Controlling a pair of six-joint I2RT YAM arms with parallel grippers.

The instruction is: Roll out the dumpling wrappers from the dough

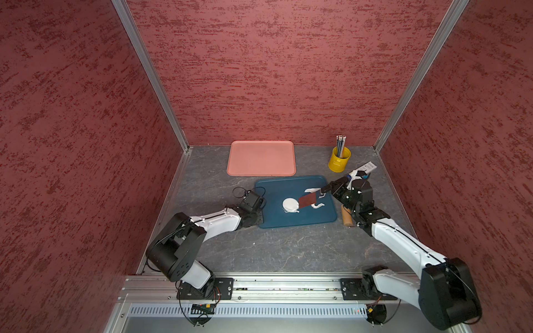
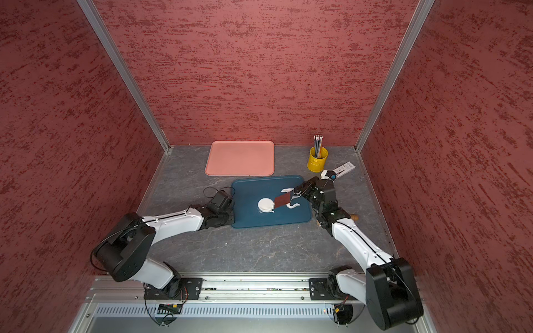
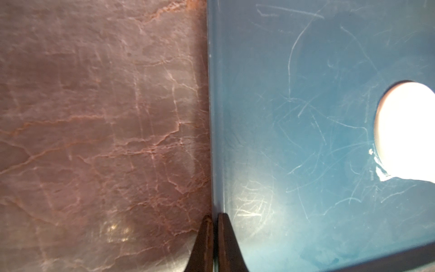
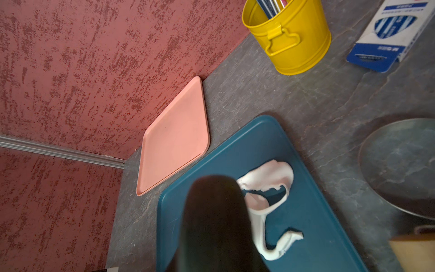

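On the blue tray (image 1: 277,218) lies a round white dough wrapper (image 1: 290,205), also bright at the right of the left wrist view. Ragged dough scraps (image 4: 267,176) lie on the tray's right half. A flat metal blade (image 1: 307,200), reflecting the red wall, reaches over the tray with its tip close to the wrapper. My right gripper (image 1: 327,188) is shut on its dark handle (image 4: 215,213), which hides part of the tray in the right wrist view. My left gripper is shut at the tray's left edge, the thin rim between its fingers.
A wooden rolling pin (image 1: 347,217) lies right of the tray. The right wrist view shows a thin round ring (image 4: 362,158) there too. Behind stand a pink tray (image 1: 261,158), a yellow bucket (image 1: 339,161) of sticks and a box (image 4: 389,31). The front table is clear.
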